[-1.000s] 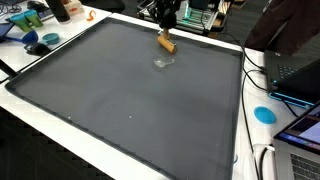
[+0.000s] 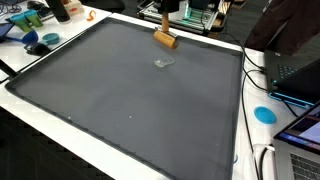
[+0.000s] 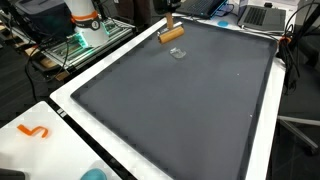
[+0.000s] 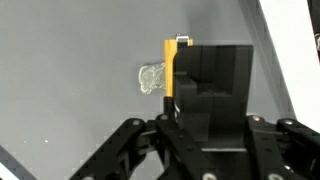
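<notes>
A tan, mallet-like object (image 2: pixel 165 39) hangs near the far edge of the grey mat, its upright shaft rising from a crosswise cylinder; the same tan object (image 3: pixel 172 34) shows in exterior view 2. My gripper is shut on something: a dark block (image 4: pixel 212 90) fills the space between its fingers in the wrist view, and an orange strip (image 4: pixel 170 62) shows behind that block. Both exterior views cut off most of the gripper at the top. A small clear, crumpled-looking piece (image 2: pixel 164 61) lies on the mat close to the cylinder. Whether the cylinder touches the mat, I cannot tell.
The grey mat (image 2: pixel 130 90) is otherwise bare. A blue disc (image 2: pixel 265 115) lies right of it, beside laptops (image 2: pixel 300 150). Blue bowls (image 2: pixel 50 39) and other items stand at the far left. An orange clip-like piece (image 3: pixel 33 131) lies on the white table in exterior view 2.
The tan cylinder has turned slightly, lying more nearly level across exterior view 1 than before. The clear piece stays in place.
</notes>
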